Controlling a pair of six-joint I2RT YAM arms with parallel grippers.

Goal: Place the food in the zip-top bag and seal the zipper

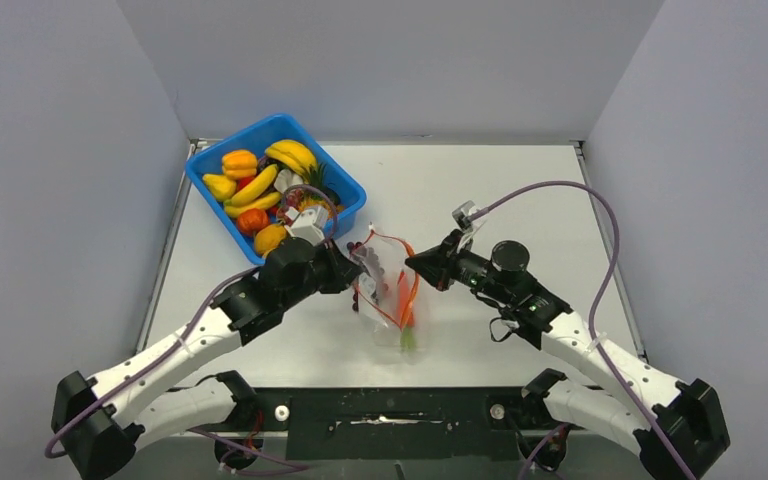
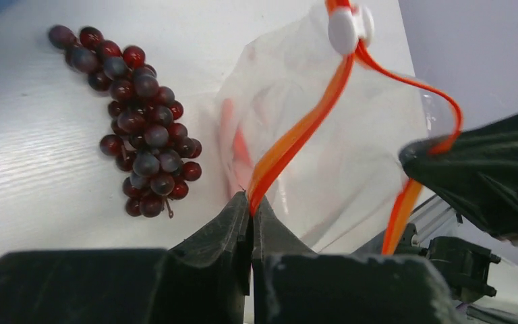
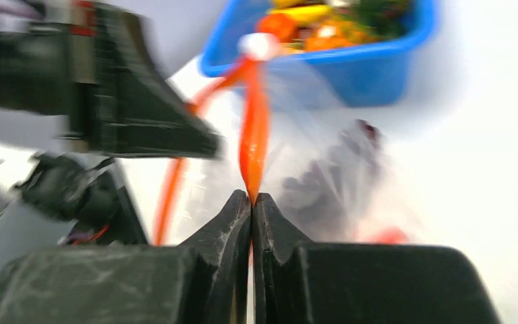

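Observation:
Between my two arms the clear zip bag [image 1: 384, 268] is held up with its orange-edged mouth spread apart. My left gripper is shut on one side of the orange rim [image 2: 303, 128]. On the opposite side, my right gripper is shut on the other orange edge [image 3: 253, 135]. Inside the bag an orange carrot [image 1: 403, 290] with a green end shows through the film. A bunch of dark red grapes [image 2: 150, 128] lies on the table outside the bag, beside my left gripper; in the top view the left hand partly covers it.
At the back left stands a blue bin [image 1: 348, 222] full of toy fruit and vegetables, near my left hand. A white slider [image 2: 342, 30] sits at one end of the zipper. The white table [image 1: 500, 190] is clear at the back right.

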